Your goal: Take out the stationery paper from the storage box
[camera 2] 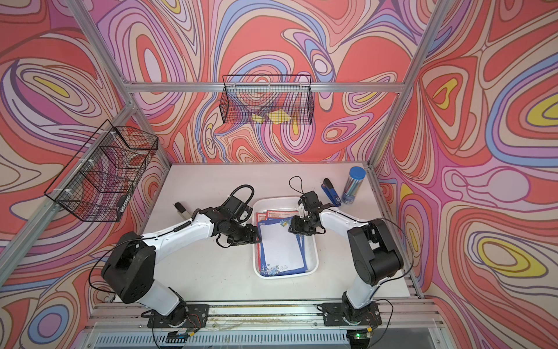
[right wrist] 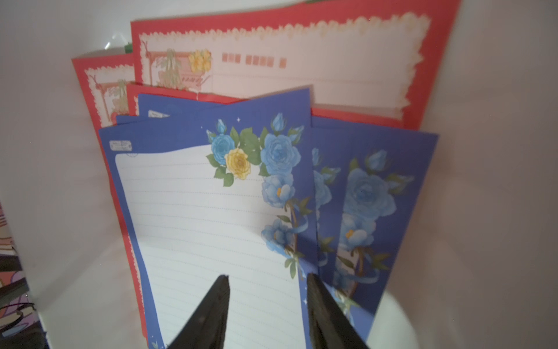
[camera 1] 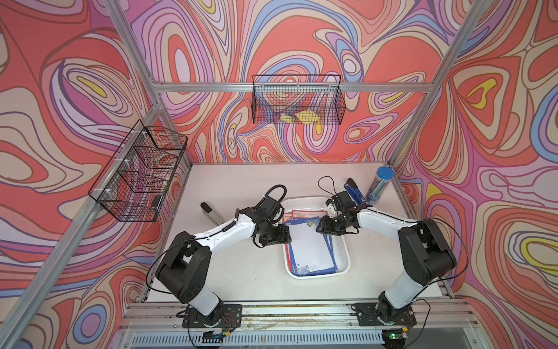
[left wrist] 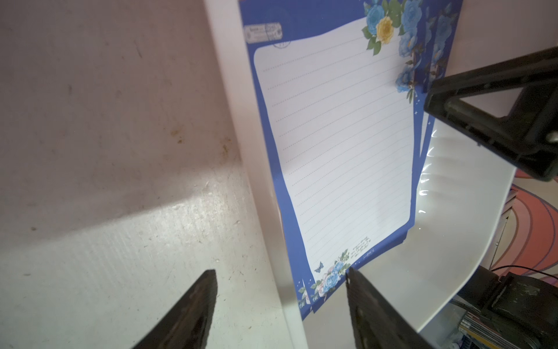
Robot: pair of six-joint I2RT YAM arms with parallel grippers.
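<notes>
Stationery sheets with blue borders and flowers (right wrist: pixel 191 192) lie in the white storage box (left wrist: pixel 252 133), over red-bordered sheets (right wrist: pixel 343 58). The top blue sheet (camera 1: pixel 308 250) is slightly askew on another blue one. My left gripper is at the box's left wall, its fingers apart with the wall's rim seen between them; nothing is held. Over the upper right part of the blue sheets is my right gripper. A gap shows between its fingers, with the sheet flat behind them; whether paper is pinched cannot be made out.
A blue-lidded jar (camera 1: pixel 380 183) and a blue stapler-like object (camera 1: pixel 354 190) stand at the back right. Behind the left arm lies a dark-handled tool (camera 1: pixel 210 212). Bare table (camera 1: pixel 244 273) stretches left of the box. Wire baskets (camera 1: pixel 297 104) hang above.
</notes>
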